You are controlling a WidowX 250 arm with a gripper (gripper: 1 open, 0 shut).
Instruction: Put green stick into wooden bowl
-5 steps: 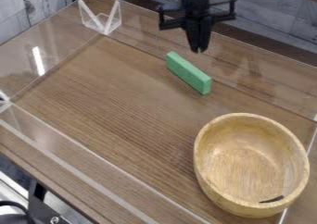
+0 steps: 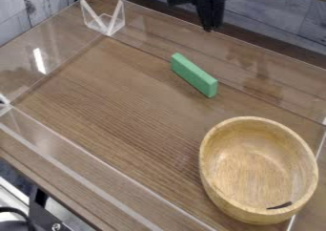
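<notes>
The green stick (image 2: 193, 74) lies flat on the brown wooden table, slanting from upper left to lower right, just above the middle of the view. The round wooden bowl (image 2: 214, 168) stands at the lower right, clearly apart from the stick. At the top edge is my black gripper (image 2: 211, 23), behind the stick and not touching it. Part of the arm is cut off by the frame. How far apart the fingers stand is too dark and small to tell.
A clear plastic V-shaped piece (image 2: 105, 18) stands at the upper left. A small dark mark shows inside the bowl near its front. Clear table surrounds the stick, with wide free room to its left. Black cables lie at the lower left corner.
My gripper has drawn back toward the top edge, away from the stick. The stick and bowl have not moved.
</notes>
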